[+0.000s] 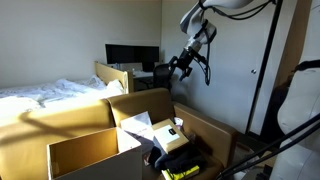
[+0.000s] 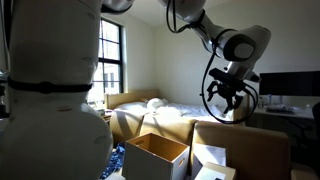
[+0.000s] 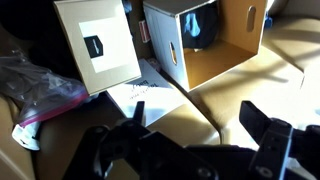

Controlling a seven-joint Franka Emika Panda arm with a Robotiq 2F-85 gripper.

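My gripper point(image 1: 185, 72) hangs high above the couch, well clear of everything below. In the wrist view its dark fingers point(image 3: 128, 140) stand wide apart at the lower edge, and the gripper has nothing between them. Seen from the second exterior camera, the gripper point(image 2: 222, 100) is in front of the back wall, above the couch back. Below are an open cardboard box point(image 3: 230, 68), a white sheet of paper point(image 3: 148, 92) and a lighter box with a black square point(image 3: 104, 68).
The brown couch point(image 1: 40, 122) surrounds these items. A dark cloth bundle point(image 1: 180, 163) with a yellow patch lies near the boxes, and a clear plastic bag point(image 3: 50, 88) shows at left. Behind are a bed point(image 1: 50, 97) and monitors point(image 1: 132, 55).
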